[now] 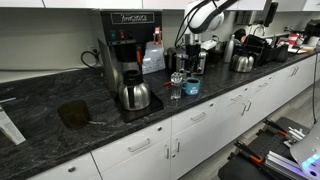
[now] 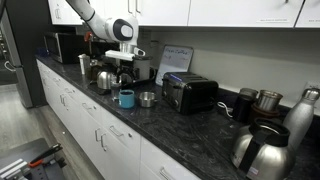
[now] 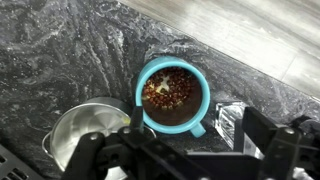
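Observation:
A teal mug (image 3: 172, 94) with dark reddish bits and a pale piece inside stands on the dark counter. In the wrist view it lies just ahead of my gripper, which is open with its fingers apart. From the side, my gripper (image 1: 190, 52) hangs above the counter near the mug (image 1: 192, 88), pointing down. A small metal pot (image 3: 84, 132) is left of the mug in the wrist view, and a clear, shiny container (image 3: 228, 121) is at its right. Nothing shows between the fingers.
A coffee machine (image 1: 128, 50) with a steel carafe (image 1: 135, 95) stands to one side. The black toaster (image 2: 190, 92) is against the wall, and a steel jug (image 2: 263, 150) stands nearer the camera. Bare counter (image 2: 190, 135) lies in front of the toaster.

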